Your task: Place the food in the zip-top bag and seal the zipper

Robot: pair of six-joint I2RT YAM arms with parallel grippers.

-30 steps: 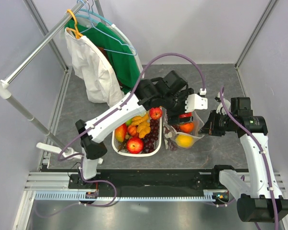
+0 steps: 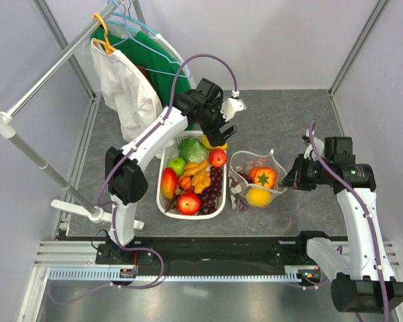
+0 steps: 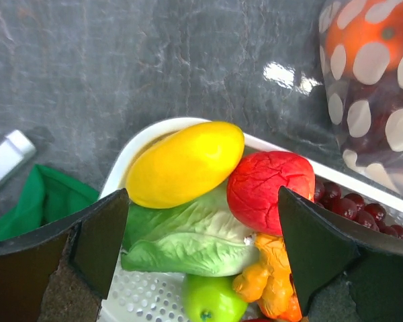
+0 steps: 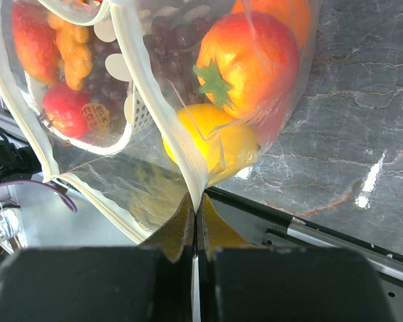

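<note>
A zip top bag (image 2: 245,178) holds an orange tomato-like fruit (image 4: 258,64), a yellow fruit (image 4: 215,137) and more. My right gripper is shut at the bag's white zipper edge, the rim held between its fingers. My left gripper hangs open over the white basket (image 2: 171,209), above a yellow fruit (image 3: 185,164) and a red fruit (image 3: 269,191). The basket also holds lettuce (image 2: 191,149), a green apple (image 2: 176,166), grapes, a mango and orange pieces.
A clothes rack (image 2: 47,57) with hanging garments stands at the left. Grey floor (image 2: 282,104) is clear behind the bag. The work surface's front edge runs just below the basket and bag.
My left arm has moved from over the bag back and leftward to above the basket. A red item seen at its gripper earlier is no longer there. The right arm is virtually unmoved.
</note>
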